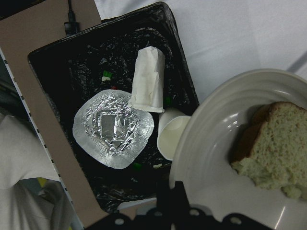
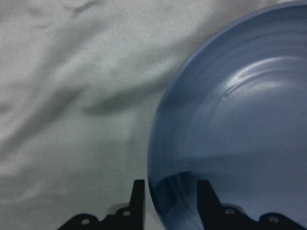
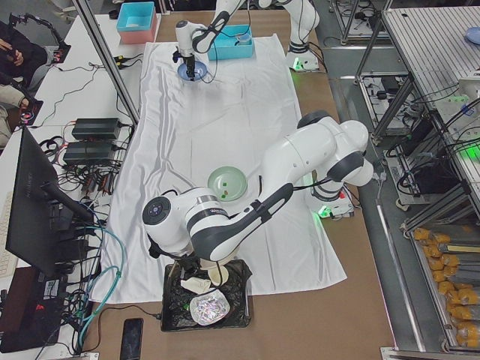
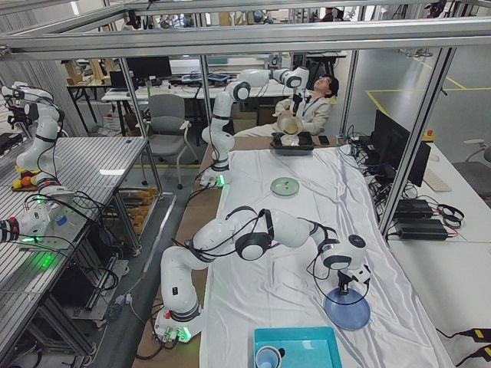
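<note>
My left gripper is at the rim of a pale plate point(image 1: 201, 163) carrying a slice of bread point(image 1: 271, 148), held over a black lined tray point(image 1: 86, 158). The tray holds crumpled foil point(image 1: 112, 129), folded white paper point(image 1: 146, 79) and a paper cup point(image 1: 170, 139). Whether the left fingers are closed on the plate is hard to see. My right gripper stands open, its fingers either side of the rim of a blue plate point(image 2: 240, 124) on the white cloth.
A green plate point(image 3: 227, 182) lies mid-cloth. A turquoise bin point(image 4: 299, 345) with a mug point(image 4: 267, 359) is at the far end by the right arm. A phone point(image 3: 131, 337) lies beside the tray. A seated person point(image 4: 311, 111) is behind the tray.
</note>
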